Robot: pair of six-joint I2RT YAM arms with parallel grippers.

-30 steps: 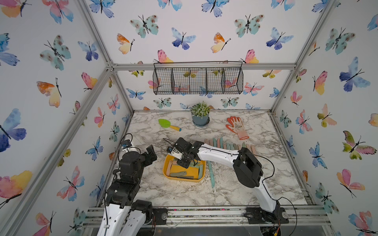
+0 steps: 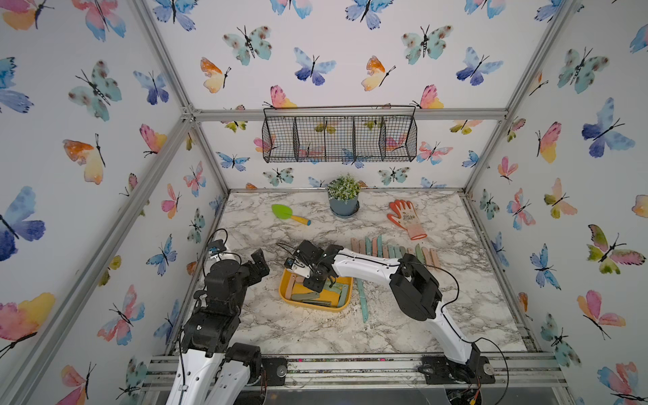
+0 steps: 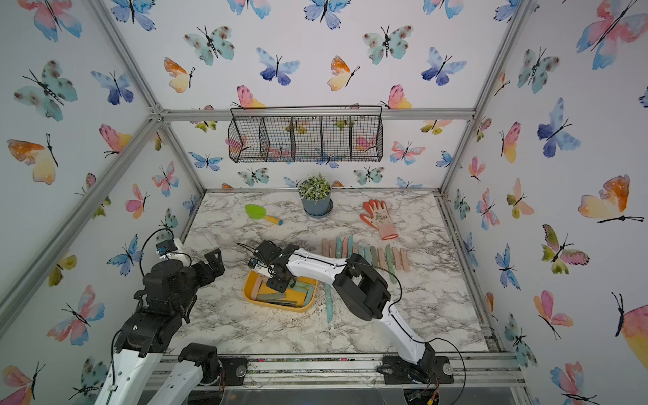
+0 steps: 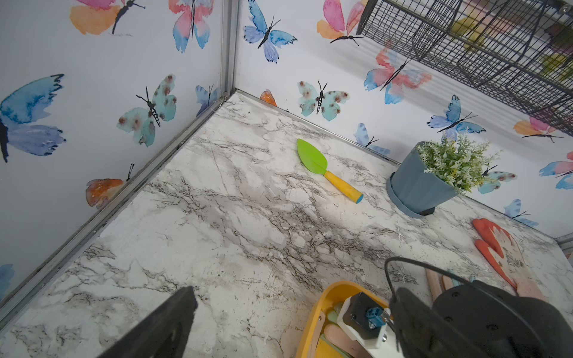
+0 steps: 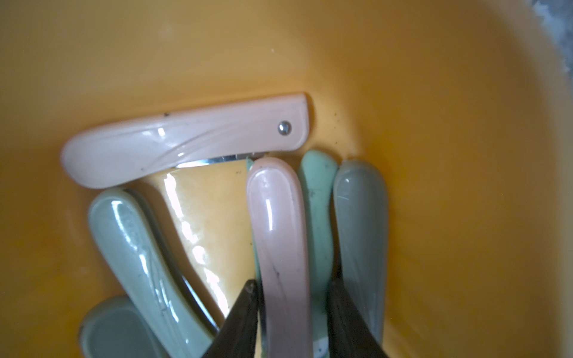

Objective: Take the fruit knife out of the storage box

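The yellow storage box (image 2: 324, 305) holds several folding knives with pink, mint and grey handles. My right gripper is down inside it, fingers either side of a pink knife (image 5: 274, 203) and partly beside the mint one (image 5: 316, 179) behind it; whether they grip is unclear. Another pink knife (image 5: 179, 137) lies crosswise, a grey-green one (image 5: 143, 256) to the left, a grey one (image 5: 361, 226) to the right. My left gripper (image 2: 258, 266) hangs left of the box, its fingers blurred in its wrist view.
A row of knives (image 2: 391, 249) lies behind the right arm, one loose knife (image 2: 363, 303) right of the box. A trowel (image 2: 290, 212), plant pot (image 2: 343, 202) and glove (image 2: 408, 219) stand or lie at the back. The table's left front is clear.
Over the last second my right gripper has moved slightly left over and into the box, the arm shifting with it. The left arm is still.
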